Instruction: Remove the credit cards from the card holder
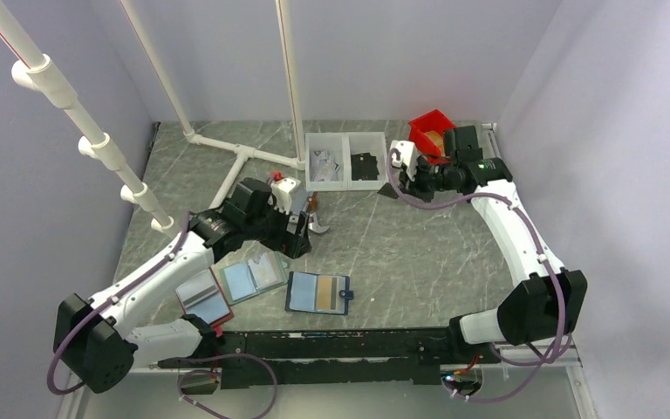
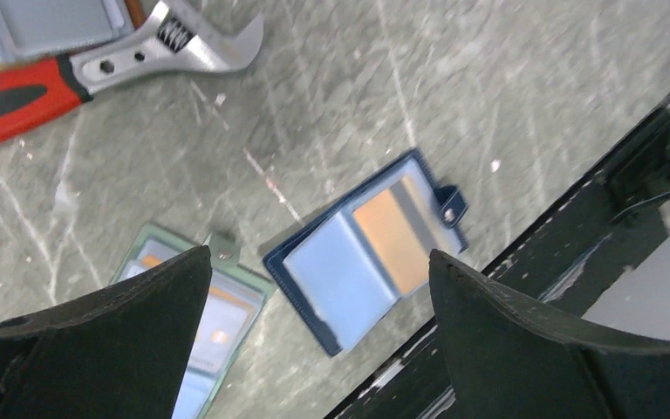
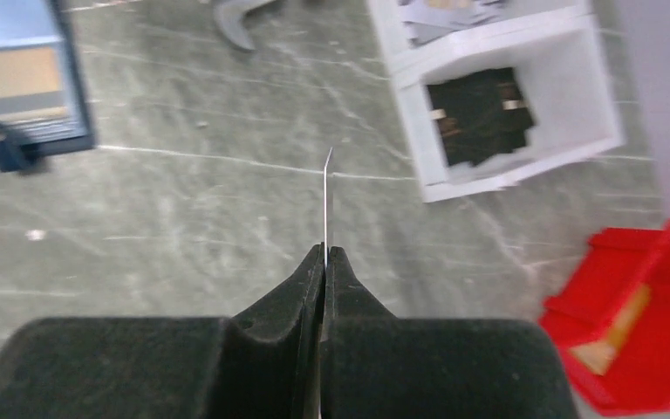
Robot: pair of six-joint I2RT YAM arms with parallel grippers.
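Edge-on in the right wrist view, a thin card [image 3: 328, 201] stands up from my right gripper, which is shut on it. From above, the card's dark corner [image 1: 387, 190] pokes out just right of the white bin. A blue card holder [image 1: 302, 295] lies spread open at the table's front, with a tan card [image 1: 325, 293] under its clear sleeve. In the left wrist view my left gripper is wide open with nothing between its fingers. That holder [image 2: 323, 284] shows below, between and beyond the fingertips.
A white two-part bin [image 1: 346, 138] holds pale cards on one side and black cards on the other. Right of it sits a red bin [image 1: 430, 121]. A green holder [image 1: 254, 277], a red holder [image 1: 203, 297] and a wrench [image 2: 174, 44] lie left. Mid-right table is clear.
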